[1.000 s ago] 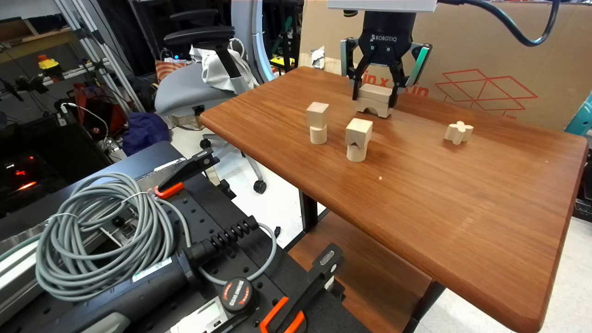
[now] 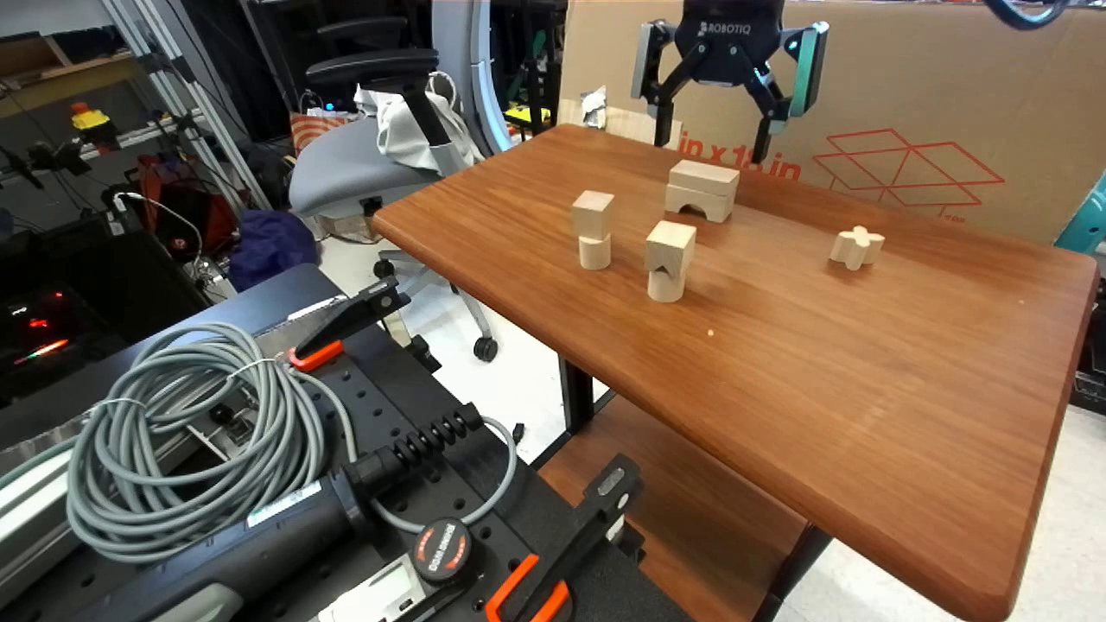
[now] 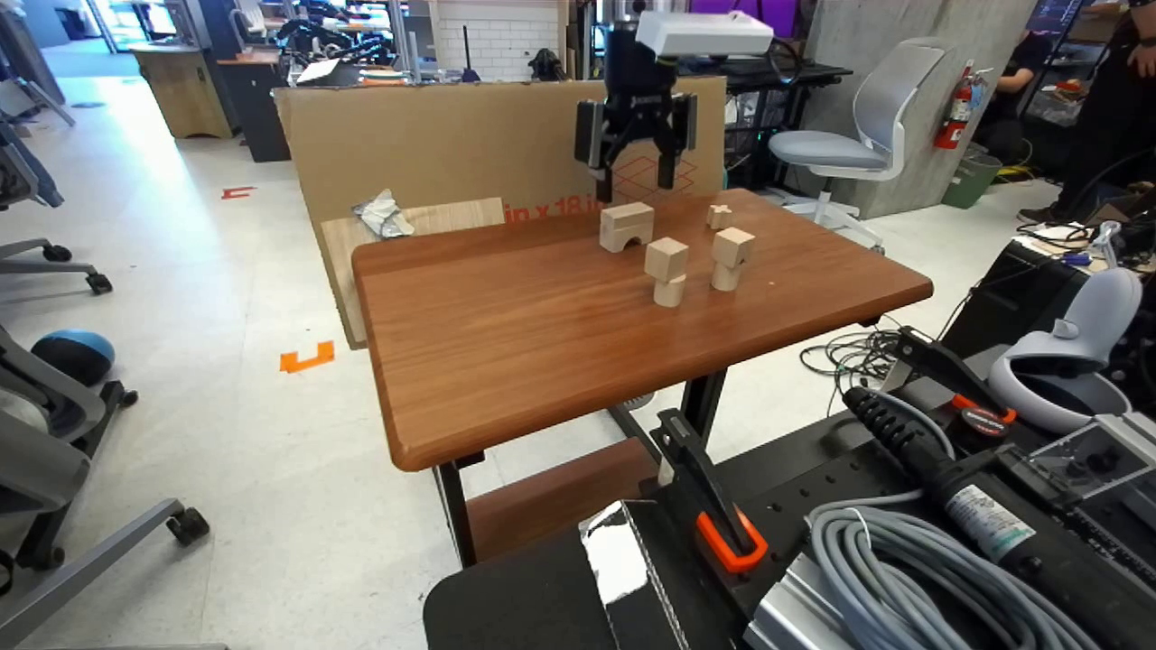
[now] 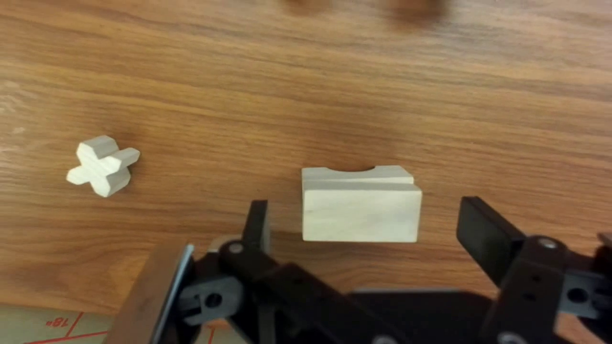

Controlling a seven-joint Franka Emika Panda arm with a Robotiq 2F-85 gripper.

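Observation:
My gripper hangs open above the back of the table, its fingers spread wide and nothing between them. Below it a flat rectangular block lies on top of an arch block, the two slightly out of line. In the wrist view this stack sits between and beyond the fingertips, touching neither. Toward the front, one cube rests on a short cylinder. Beside it, another cube-like block with a notch below tops a second cylinder. A cross-shaped block stands alone to one side.
A large cardboard sheet stands upright behind the table's back edge. The wooden table is bare over its right front part in exterior view 1. A cart with coiled grey cable and clamps stands in front.
The gripper has risen from around the flat block and arch, and its fingers have spread wider. The stacked blocks stay on the table in the same place.

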